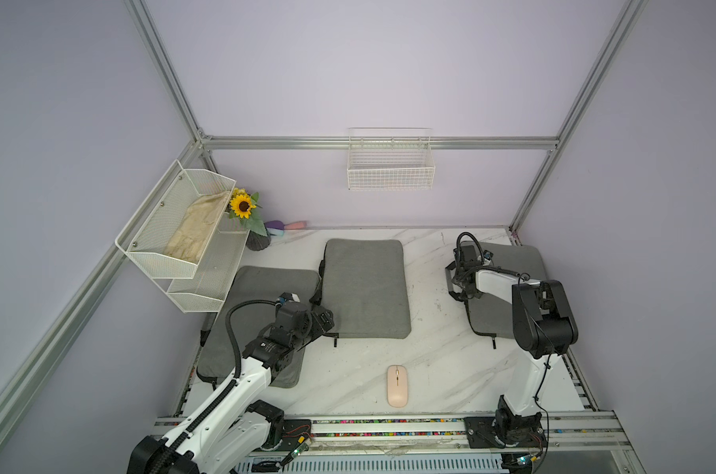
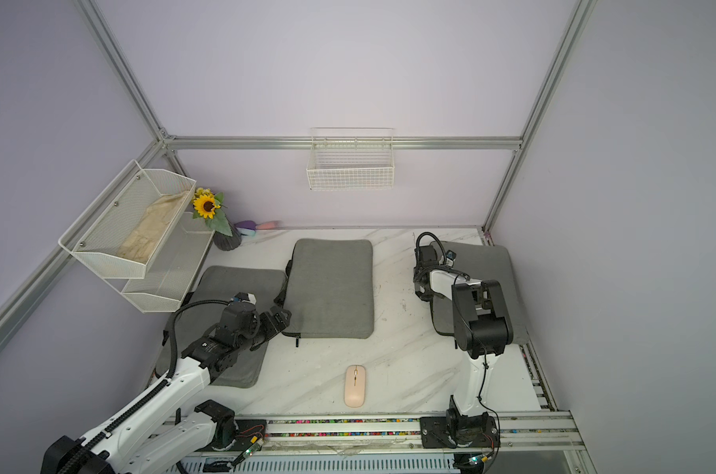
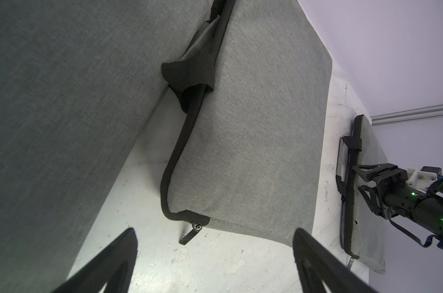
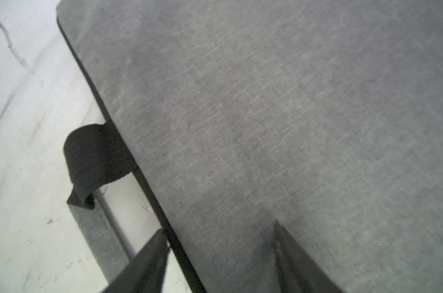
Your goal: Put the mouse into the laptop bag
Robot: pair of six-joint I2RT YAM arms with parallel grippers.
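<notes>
The pale pink mouse (image 1: 397, 387) lies on the marble table at the front centre. Three grey laptop bags lie flat: a left one (image 1: 247, 288), a middle one (image 1: 364, 288) and a right one (image 1: 515, 256), with dark zipped edges. My left gripper stands open over the gap by the middle bag's front-left corner, nothing between its fingers. My right gripper is apart-fingered over the left edge of the right bag, beside a dark strap (image 4: 91, 156), nothing held.
A wire shelf (image 1: 160, 260) and sunflower vase (image 1: 258, 241) stand at back left. An empty wire basket (image 1: 390, 177) hangs on the back rail. Bare table surrounds the mouse and separates middle and right bags.
</notes>
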